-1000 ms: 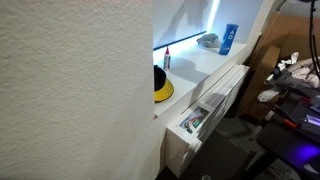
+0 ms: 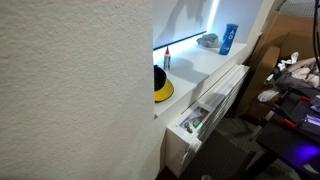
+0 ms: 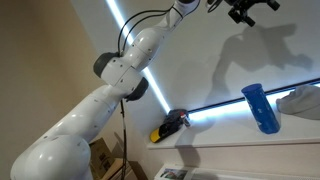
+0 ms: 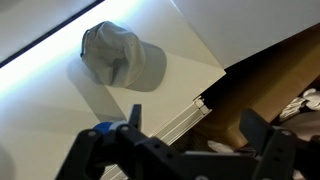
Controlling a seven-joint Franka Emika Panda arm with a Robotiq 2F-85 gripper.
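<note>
My gripper is open over the white shelf, its two dark fingers wide apart with nothing between them. High in exterior view 2 the same gripper (image 3: 257,12) hangs well above everything on the shelf. A grey cap (image 4: 113,54) lies on the shelf at the upper left of the wrist view. Close to the left finger, a blue cup (image 4: 104,127) is partly hidden by it; in exterior view 2 the blue cup (image 3: 261,109) stands upright beside the grey cap (image 3: 300,102).
A black and yellow cap (image 2: 161,86) and a red-tipped white bottle (image 2: 167,59) sit farther along the shelf (image 2: 193,72). Below, a white drawer (image 2: 181,134) stands open with small items inside. A cardboard box (image 4: 285,75) lies past the shelf's end.
</note>
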